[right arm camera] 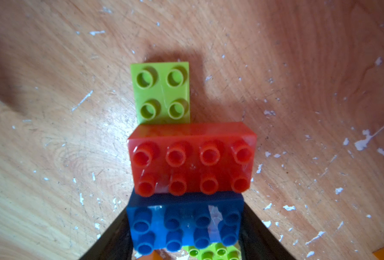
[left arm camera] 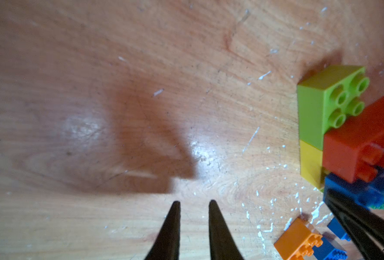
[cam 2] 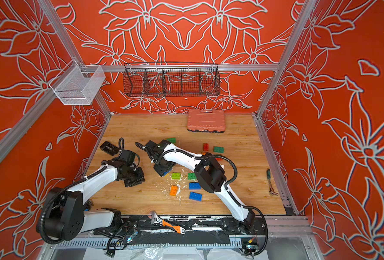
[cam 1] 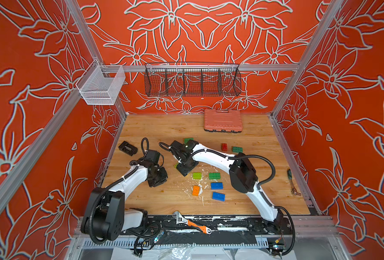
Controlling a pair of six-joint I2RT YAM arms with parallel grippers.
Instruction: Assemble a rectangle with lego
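Note:
My left gripper stands part open above bare table at the left, with nothing between its fingers. In the right wrist view, a blue brick (right arm camera: pixel 186 221) lies between the fingers of my right gripper, one finger at each end. Whether they press on it cannot be told. A red brick (right arm camera: pixel 192 158) sits against the blue one's long side. A light green brick (right arm camera: pixel 161 91) extends out beyond the red one. Seen from the left wrist, a yellow brick (left arm camera: pixel 311 162) adjoins the light green one, partly hidden by the red.
Loose on the table are an orange brick (cam 1: pixel 196 190), a lime brick (cam 1: pixel 196 175), a green brick (cam 1: pixel 214 176) and two blue bricks (cam 1: pixel 216 185). Farther back are a red brick (cam 1: pixel 223 147) and a red case (cam 1: pixel 222 120). The left front is clear.

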